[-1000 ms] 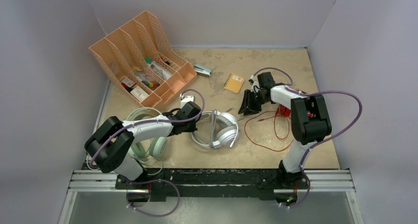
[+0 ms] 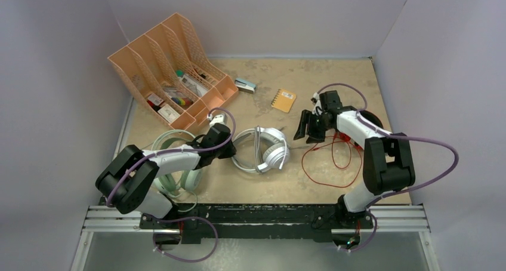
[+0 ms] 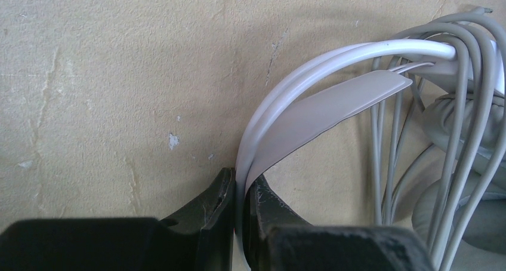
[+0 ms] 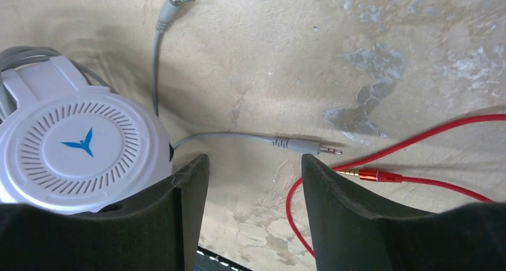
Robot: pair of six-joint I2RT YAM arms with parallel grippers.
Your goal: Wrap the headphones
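The white headphones [image 2: 275,156] lie at the table's centre with grey cable wound in loops [image 3: 478,74] across the headband. My left gripper is shut on the white headband [image 3: 322,65] at its left side. My right gripper stands open right of the headphones, above the free grey cable ends; one straight plug [image 4: 301,145] lies between and just beyond its fingertips, and an angled plug [image 4: 169,8] lies farther off. The white ear cup [image 4: 83,141] shows at the left of the right wrist view.
A peach divider tray [image 2: 125,68] stands back left, with green headphones [image 2: 192,178] at front left. A red cable [image 4: 441,184] and red headphones lie right, partly under the right arm. A notebook [image 2: 283,101] and stapler [image 2: 246,85] sit at the back.
My right gripper has moved rightward and slightly toward the front, away from the headphones. My left gripper has shifted slightly left, still on the headband.
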